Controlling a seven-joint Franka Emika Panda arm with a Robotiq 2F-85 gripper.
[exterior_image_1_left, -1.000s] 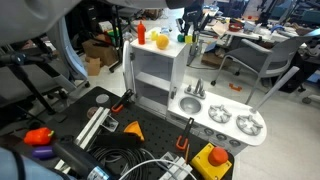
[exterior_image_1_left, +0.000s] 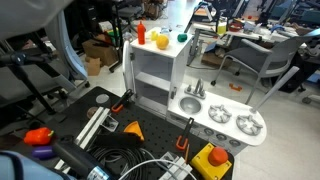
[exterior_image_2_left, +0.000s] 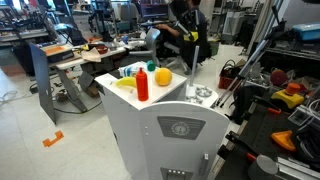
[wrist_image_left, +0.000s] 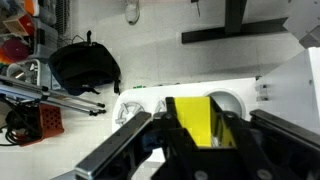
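Note:
My gripper is shut on a yellow object (wrist_image_left: 194, 118), seen from above in the wrist view; its exact kind is unclear. In exterior view 2 the gripper (exterior_image_2_left: 189, 35) is high above the toy kitchen, past the cabinet's top. Below it in the wrist view lies the white stove surface (wrist_image_left: 150, 97), with a round grey burner (wrist_image_left: 228, 101) partly hidden. A red bottle (exterior_image_2_left: 142, 84), an orange ball (exterior_image_2_left: 165, 73) and a yellow item (exterior_image_2_left: 126, 82) stand on the white cabinet (exterior_image_2_left: 125, 108).
The counter has a sink (exterior_image_1_left: 191, 104) and burners (exterior_image_1_left: 250, 125). An office chair (exterior_image_1_left: 262, 58) stands behind. Near the robot's base are a clamp (exterior_image_1_left: 185, 135), cables (exterior_image_1_left: 120, 155) and a red-and-yellow button box (exterior_image_1_left: 212, 160). Open floor lies left of the cabinet (exterior_image_2_left: 60, 150).
The gripper has moved up and to the right in exterior view 1, away from the cabinet top, with the arm rising out of the frame's upper part. The items on the cabinet look unmoved.

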